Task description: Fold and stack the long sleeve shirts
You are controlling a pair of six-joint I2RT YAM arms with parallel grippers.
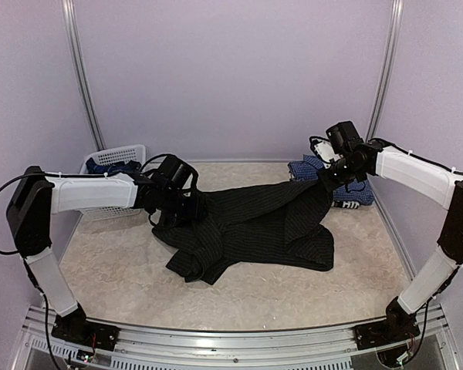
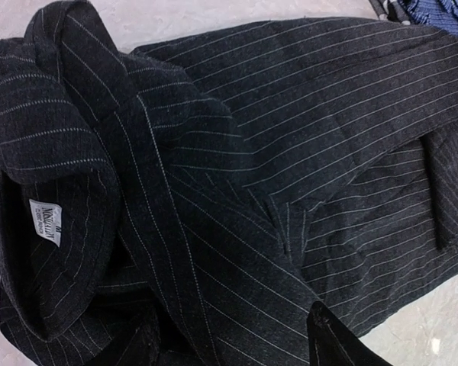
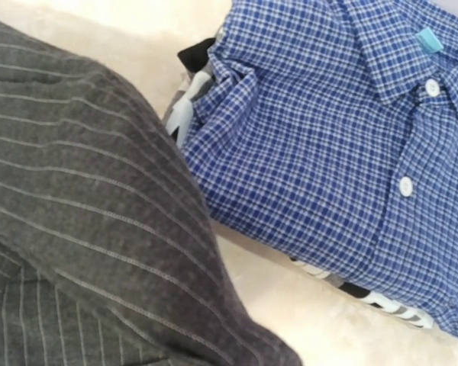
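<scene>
A black pinstriped shirt [image 1: 251, 239] lies crumpled across the middle of the table, its collar with a white label [image 2: 46, 221] folded over at the left end. Above that end, my left gripper [image 1: 189, 212] hovers low; in the left wrist view its two fingers [image 2: 141, 345] are apart, with shirt cloth below them. My right gripper [image 1: 326, 182] is shut on the shirt's upper right part, which rises to it in the top view. Its fingertips are hidden in the right wrist view, where the dark cloth [image 3: 84, 191] fills the left side.
Folded shirts lie stacked at the back right, a blue checked one [image 3: 305, 145] on top, close beside my right gripper. A white basket [image 1: 112, 212] with dark blue cloth [image 1: 116, 166] stands at back left, partly behind the left arm. The front of the table [image 1: 239, 301] is bare.
</scene>
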